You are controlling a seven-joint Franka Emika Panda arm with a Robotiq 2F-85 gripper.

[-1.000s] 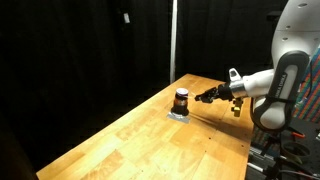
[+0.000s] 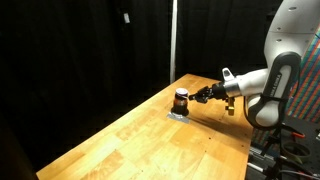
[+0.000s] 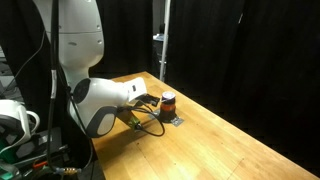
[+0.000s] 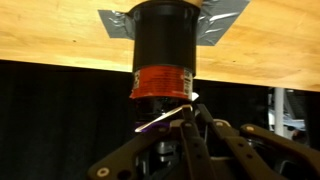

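Observation:
A black canister point(image 2: 181, 108) with a red-orange band point(image 4: 163, 80) stands upright on the wooden table, silver tape point(image 4: 217, 20) around its foot. Close beside it is my gripper point(image 2: 195, 97), level with the canister's upper part. In the wrist view my gripper is shut on a thin pale strip point(image 4: 158, 119), which slants across the canister's near end. Whether strip and canister touch, I cannot tell. From the other side, the canister point(image 3: 168, 108) stands just beyond my gripper point(image 3: 152, 100).
Bare wooden table point(image 2: 125, 140) stretches away on the far side of the canister from my arm. A thin upright pole point(image 2: 173, 45) rises behind it. A small yellowish object point(image 2: 231, 106) is near the arm, and a loose cable hangs by the arm in exterior view 2.
In exterior view 1 my gripper has moved a little left, closer to the canister. The canister has stayed in place.

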